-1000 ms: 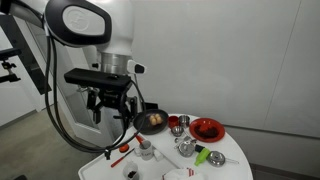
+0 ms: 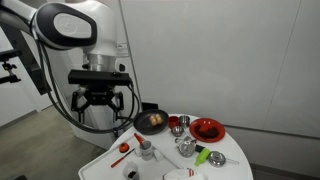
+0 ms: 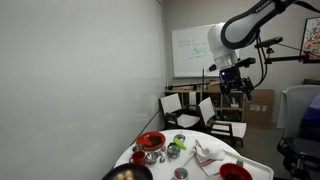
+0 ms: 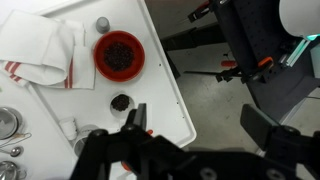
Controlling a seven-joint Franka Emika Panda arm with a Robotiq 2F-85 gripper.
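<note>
My gripper (image 2: 98,98) hangs in the air above the left side of the white table (image 2: 100,166), clear of everything on it. Its fingers (image 4: 137,118) stand wide apart in the wrist view, so it is open with nothing held. Beneath it in that view are a red bowl (image 4: 119,56) with dark contents, a small cup (image 4: 122,103) also holding something dark, and a white cloth (image 4: 32,42) with a red stripe. Something orange-red is partly hidden behind the left finger.
A black pan (image 2: 152,123) with round brown food lies toward the back, and a red plate (image 2: 207,129) sits to its right. Metal pots (image 2: 186,147) and a green-handled item (image 2: 203,157) crowd the middle. A white wall (image 2: 220,60) rises behind the table.
The arm has shifted a little and the gripper has turned slightly, now facing exterior view 1 more squarely. The tabletop objects look unmoved.
</note>
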